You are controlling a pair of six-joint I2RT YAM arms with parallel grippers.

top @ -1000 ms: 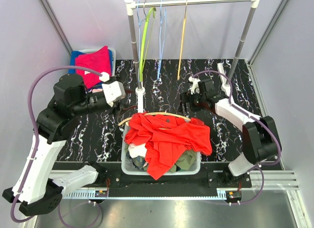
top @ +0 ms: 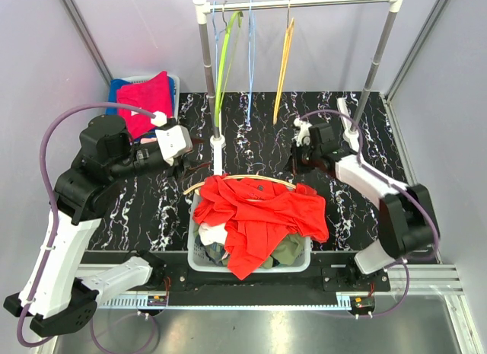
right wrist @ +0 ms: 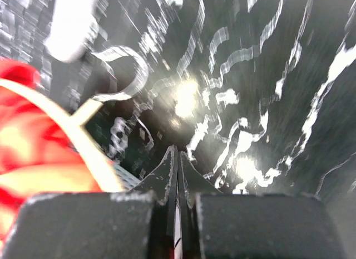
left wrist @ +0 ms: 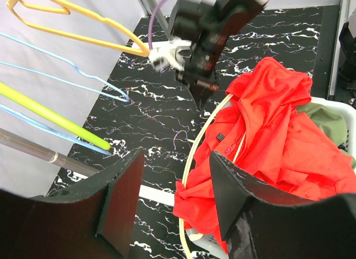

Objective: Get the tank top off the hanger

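Note:
The red tank top (top: 266,217) lies heaped on the laundry basket, its hanger (top: 251,177) curving along its back edge. In the right wrist view, my right gripper is shut with nothing between its fingers. The pale hanger (right wrist: 72,131) and the blurred red tank top (right wrist: 41,142) are to its left, outside the fingers. My left gripper is open, its fingers apart in front of the left end of the hanger (left wrist: 189,159) and the red cloth (left wrist: 200,198); whether anything touches them I cannot tell.
The white basket (top: 249,268) also holds other clothes. Above and behind it stands a rack (top: 304,2) with green, blue and yellow hangers. A second basket (top: 176,95) with a pink cloth stands back left. Dark marbled floor (top: 327,194) is clear to the right.
The right gripper has gone from open to shut. Its fingers missed the pale hanger and came together on nothing but air beside it. Its arm has shifted. The left arm and tank top look nearly still.

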